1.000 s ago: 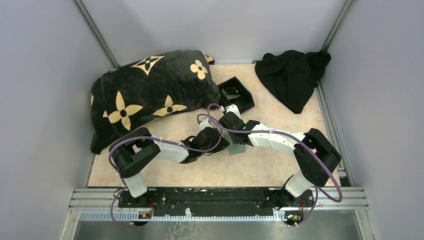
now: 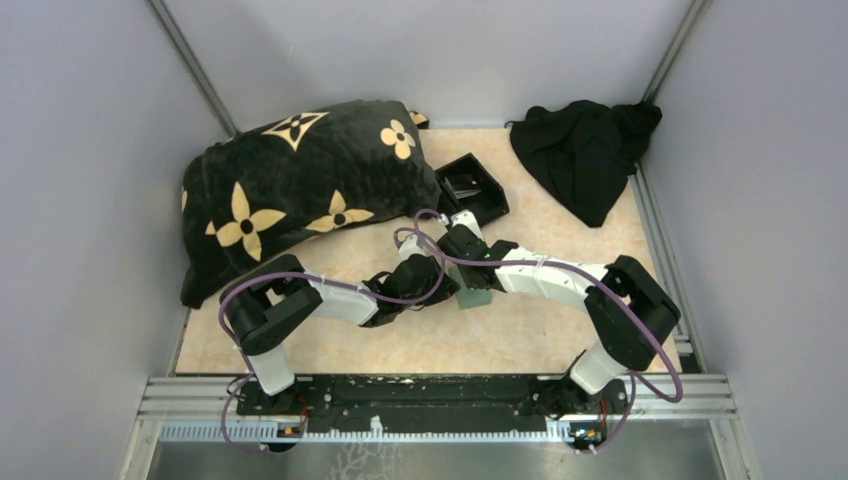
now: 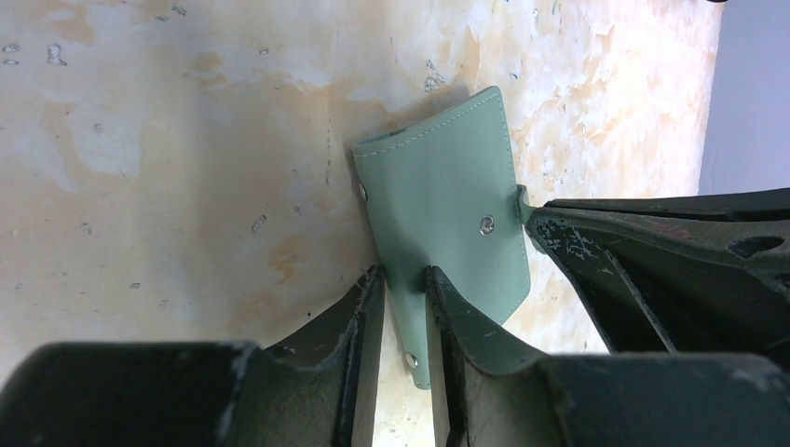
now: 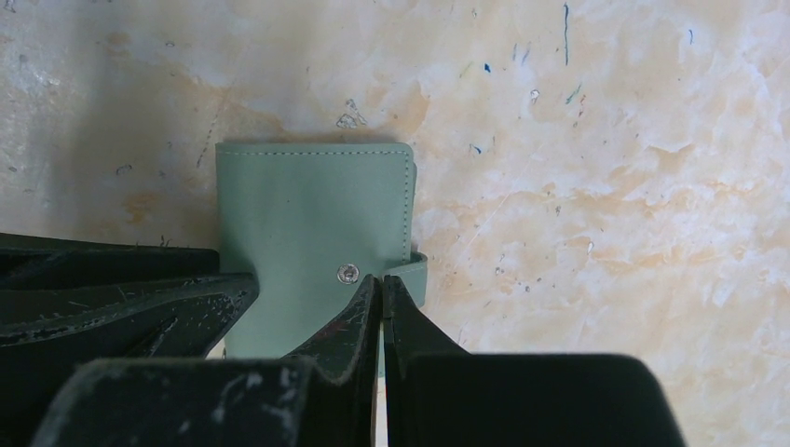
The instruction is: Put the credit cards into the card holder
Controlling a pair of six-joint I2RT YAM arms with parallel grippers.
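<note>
The green card holder lies folded on the table between my two grippers. In the left wrist view, my left gripper is shut on the rounded spine side of the holder. My right gripper is shut at the holder's opposite side, by its short strap and close to a metal snap. Its fingertips touch the strap, but whether any of it lies between them is unclear. No loose credit card can be made out, and the inside of the holder is hidden.
A black open box with some flat greyish items stands behind the grippers. To its left sits a large dark patterned cushion; a black cloth lies at the back right. The front of the table is bare.
My right arm has shifted very slightly. The left arm and the card holder look the same as before.
</note>
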